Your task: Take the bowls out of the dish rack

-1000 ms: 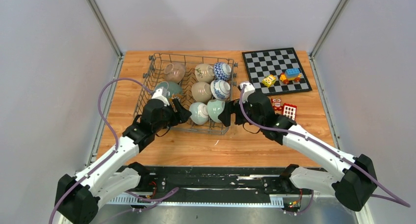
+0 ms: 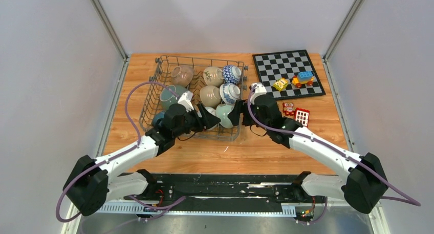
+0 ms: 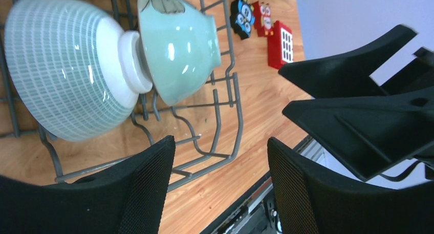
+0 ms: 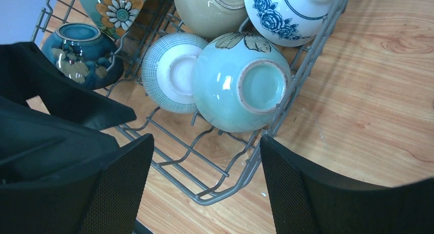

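The wire dish rack (image 2: 163, 60) holds several bowls tilted on their sides. At its front right corner rests a pale green bowl (image 2: 224, 114) with a leaf pattern; the white bowl with fine blue dots (image 4: 153, 65) leans right beside it. My left gripper stands over the rack's front edge, its fingers parted and empty, and partly covers the dotted bowl in the top view. Just right of the green bowl, my right gripper also hangs open with nothing between its fingers. In the right wrist view both bowls show beyond the fingertips.
Blue-and-white bowls (image 2: 230, 93) and beige bowls (image 2: 210, 96) sit farther back. A blue bowl (image 4: 82, 55) is at the rack's left. The chessboard (image 2: 271, 85) with toys occupies the back right. Bare table lies in front; my two grippers are close together.
My left gripper has moved right, closer to the right gripper, and now covers part of the dotted bowl. The right gripper has barely moved. The bowls stay in place.
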